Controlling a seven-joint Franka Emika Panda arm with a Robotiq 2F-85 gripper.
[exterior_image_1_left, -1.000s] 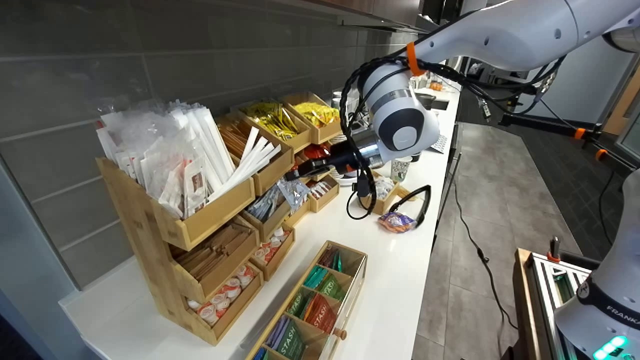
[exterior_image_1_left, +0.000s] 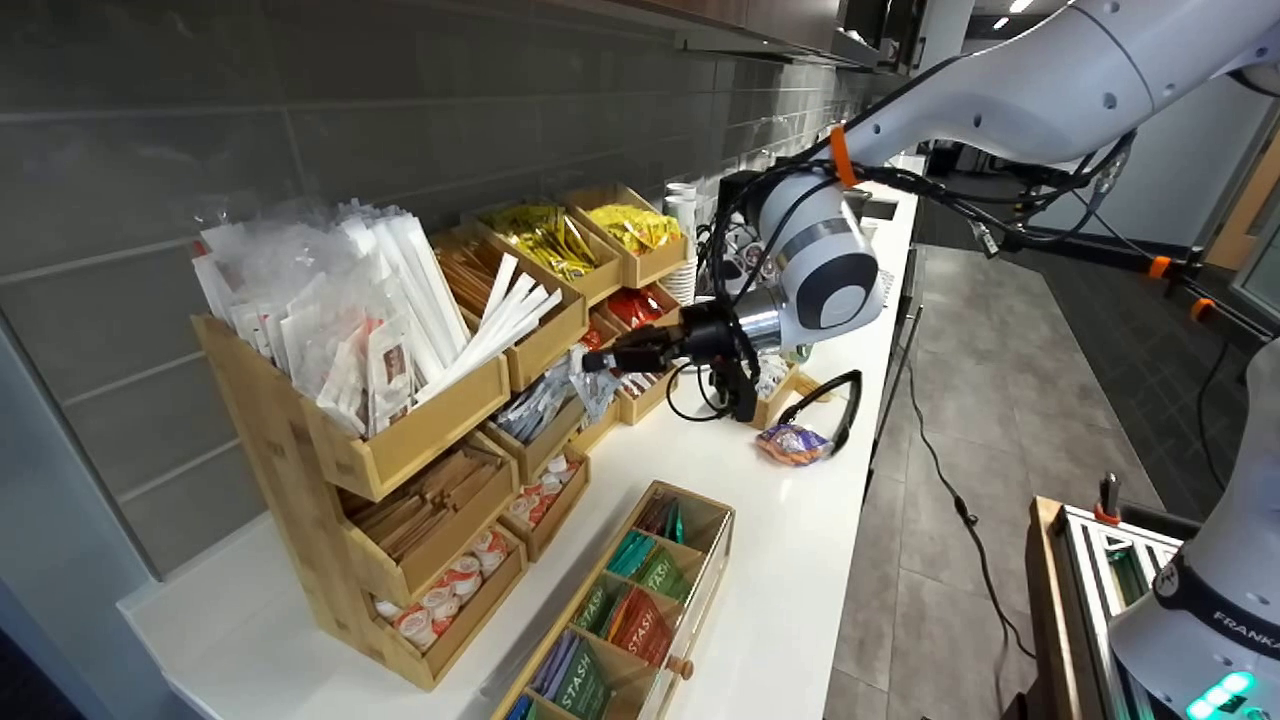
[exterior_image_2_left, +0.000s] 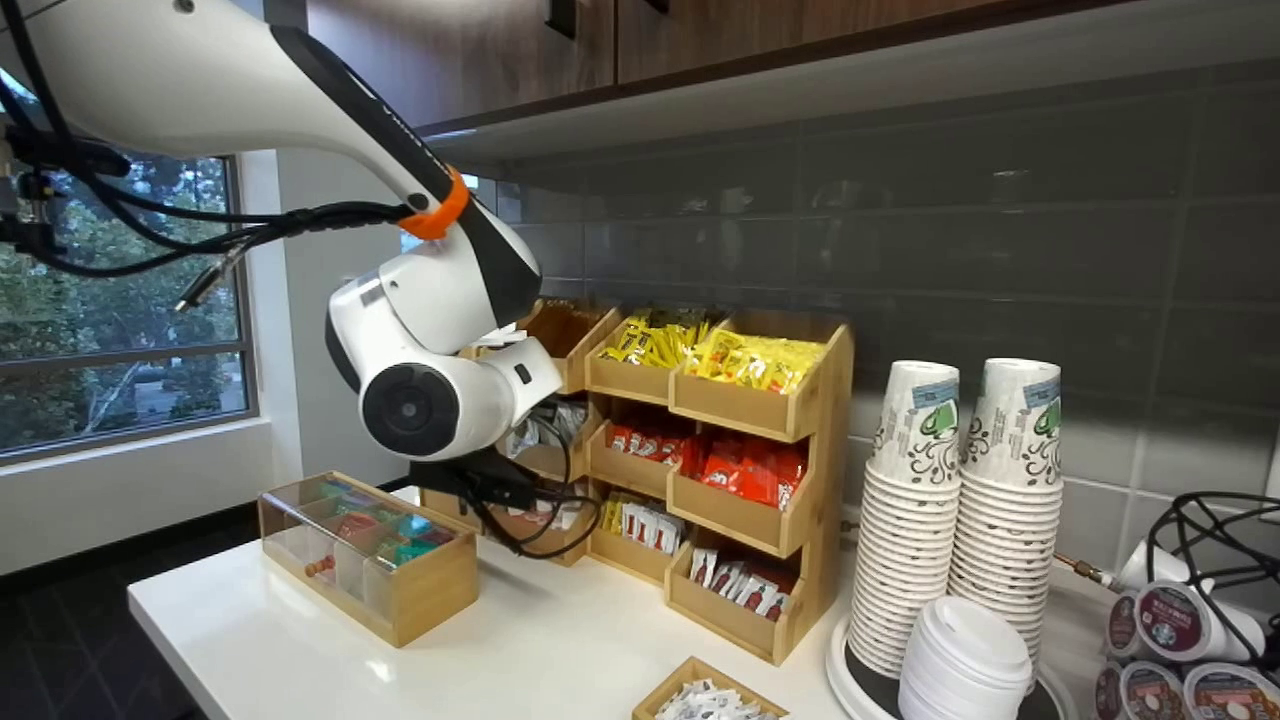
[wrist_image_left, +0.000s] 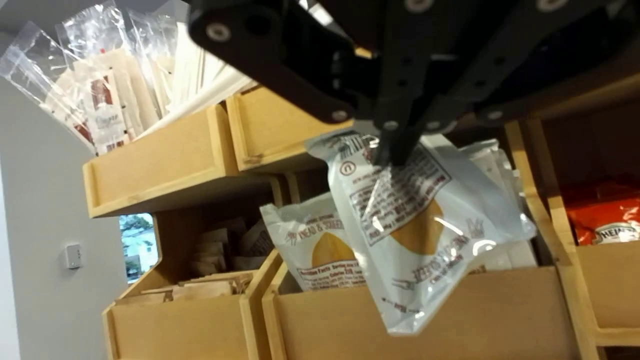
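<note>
In the wrist view my gripper is shut on the top edge of a silvery-white packet (wrist_image_left: 429, 240), printed with a brown-orange oval and dark red text. The packet hangs slanted in front of a wooden bin (wrist_image_left: 432, 312); another packet of the same kind (wrist_image_left: 321, 240) sits inside that bin. Exterior view 1 has the gripper (exterior_image_1_left: 590, 360) at the middle tier of the rack, the held packet (exterior_image_1_left: 595, 391) just below its tip. From exterior view 2, the arm hides the fingertips and the packet.
Straws and wrapped cutlery (exterior_image_1_left: 360, 312) jut out from the upper bins, close to the gripper. A clear-fronted tea box (exterior_image_1_left: 642, 612) stands on the counter in front of the rack. Cup stacks (exterior_image_2_left: 912, 528) rise at its other end. Open counter (exterior_image_1_left: 768, 516) lies beside the tea box.
My hand has shifted slightly and tilted, its wrist now lower and further right in exterior view 1. The packet has moved only a little with the fingertips.
</note>
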